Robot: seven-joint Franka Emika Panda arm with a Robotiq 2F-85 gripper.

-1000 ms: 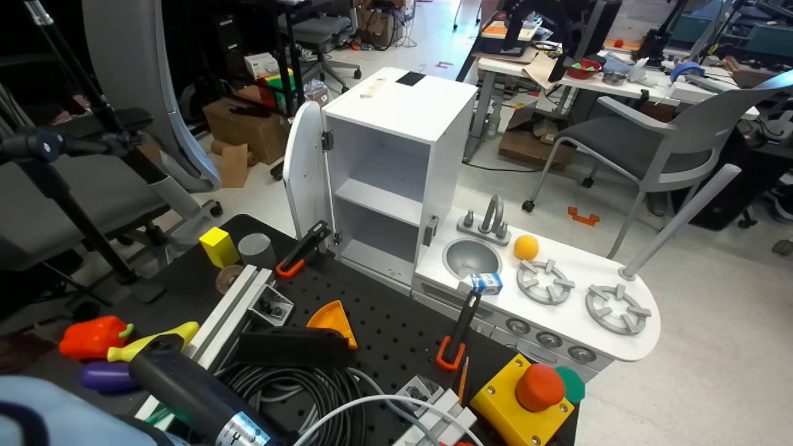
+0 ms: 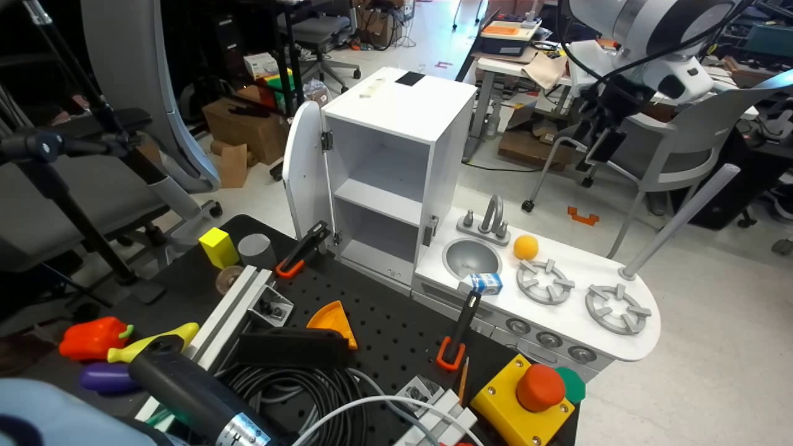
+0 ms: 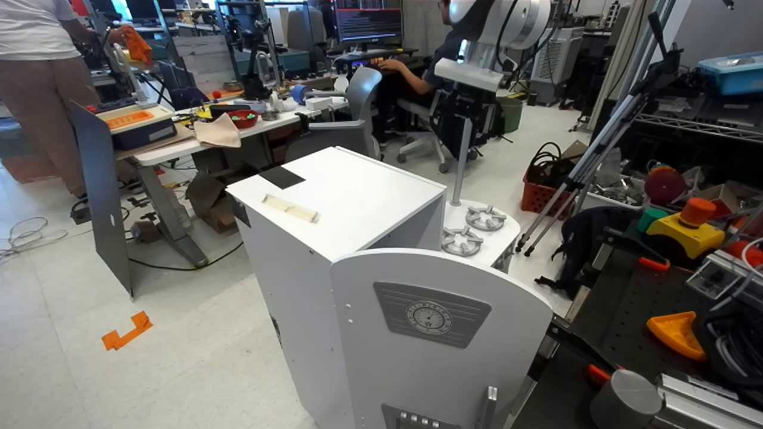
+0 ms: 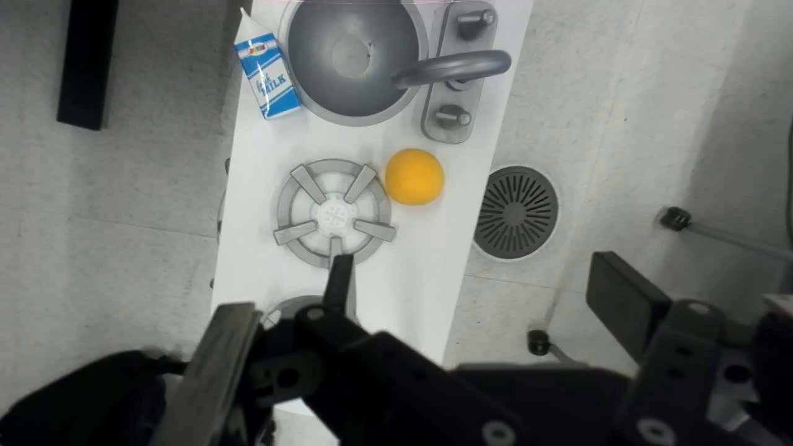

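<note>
An orange ball-like fruit (image 4: 414, 176) lies on the white counter of a toy kitchen (image 2: 587, 271), beside the nearer burner (image 2: 544, 282). A blue and white milk carton (image 4: 268, 74) lies tipped on its side against the rim of the grey sink (image 4: 427, 44). My gripper is open in the wrist view, its two fingers wide apart with nothing between them. It hangs high over the burner end of the counter, clear of both objects. In exterior view 2 the gripper's fingertips are hard to make out, and the fruit and carton are hidden behind the cabinet.
A white cabinet (image 2: 453, 156) with its door (image 2: 305, 174) swung open stands left of the sink; its shelves look empty. A grey post (image 2: 680, 222) rises from the counter's far end. A grey chair (image 2: 673, 145) stands behind. The black pegboard table (image 2: 379, 327) holds clutter.
The arm has come further into exterior view 1, with the gripper now lower and more to the right, in front of the chair. The fruit, carton and cabinet door have not moved.
</note>
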